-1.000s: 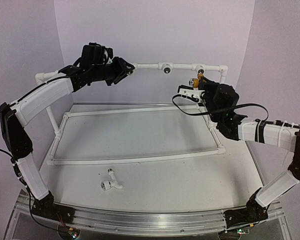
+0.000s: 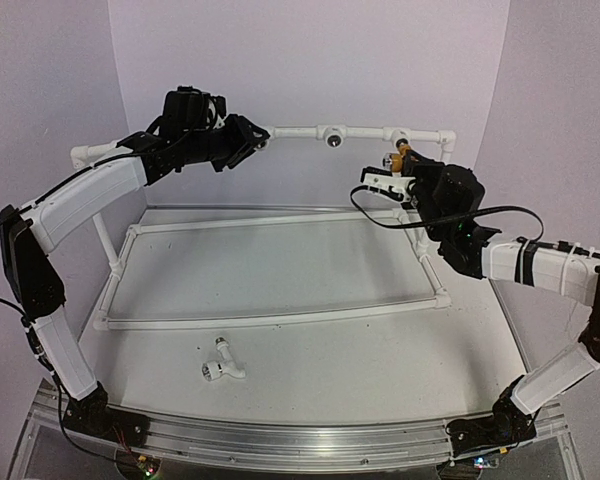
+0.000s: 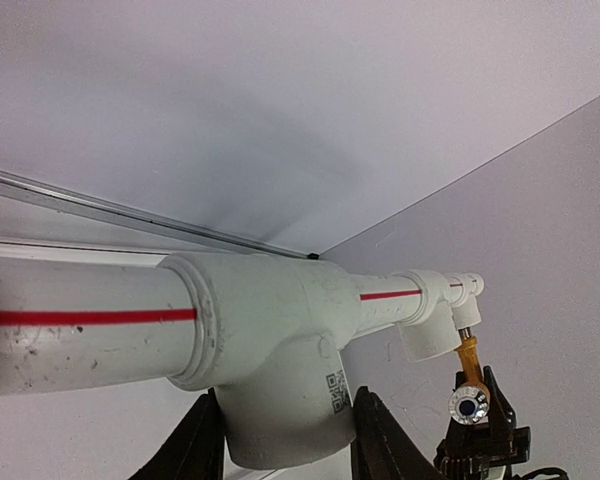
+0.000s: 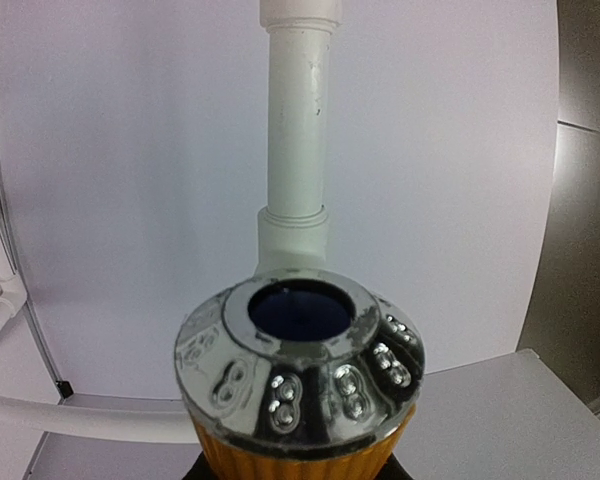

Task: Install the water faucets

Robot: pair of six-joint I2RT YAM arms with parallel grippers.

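A white PVC rail with tee fittings spans the frame top. My left gripper is at the left tee, its black fingers on either side of the tee's downward socket, apparently gripping it. My right gripper is shut on an orange faucet with a chrome cap, whose threaded end is at the right tee; how far it sits in the socket I cannot tell. A white faucet lies on the table in front of the frame.
The lower PVC rectangle lies on the table below the rail. A middle tee sits between the grippers. Walls stand at the back and both sides; the table front is mostly clear.
My right gripper and the orange faucet have shifted slightly to the right in the top view. The left arm looks unchanged.
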